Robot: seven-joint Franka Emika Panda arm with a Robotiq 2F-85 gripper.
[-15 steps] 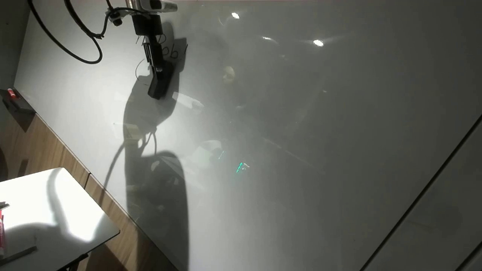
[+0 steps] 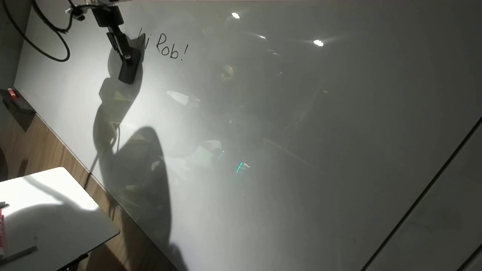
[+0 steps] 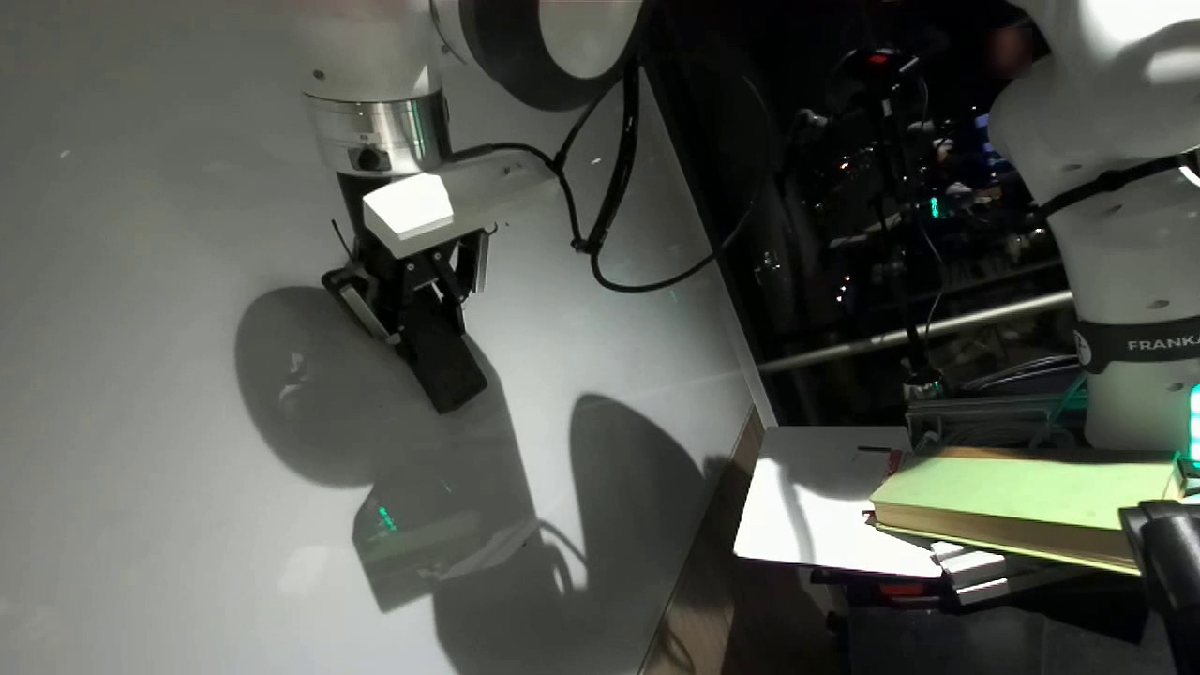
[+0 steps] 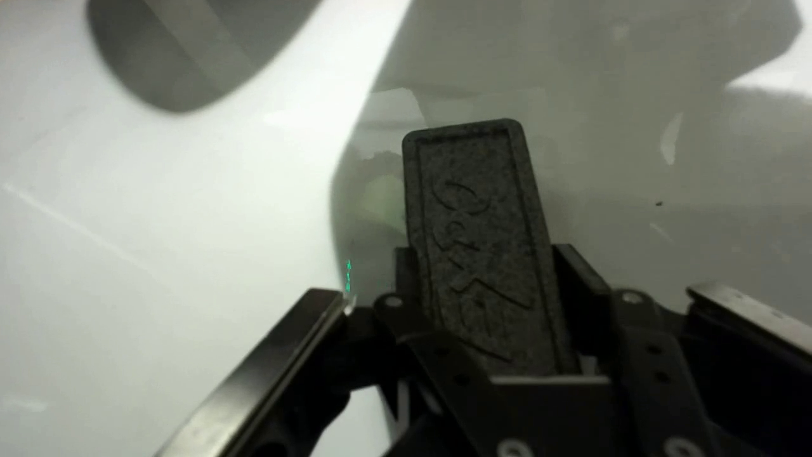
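Observation:
A dark grey felt eraser with a scribbled surface sits between the fingers of my gripper, which is shut on it. In exterior view 1 the eraser is against or very close to the whiteboard, at its upper left; contact cannot be made out. Black handwriting, reading "Rob!" with part of a word before it, stands just right of my gripper. The second exterior view shows the eraser pointing down and right from the gripper. No writing shows around it there.
A small white table stands at the lower left. In the second exterior view a green book lies on that table. Cables loop from the arm. The board's middle and right are bare apart from glare and reflections.
My gripper has moved left and slightly up with the eraser, uncovering "Rob!". A thin curved line that stood left of the eraser no longer shows.

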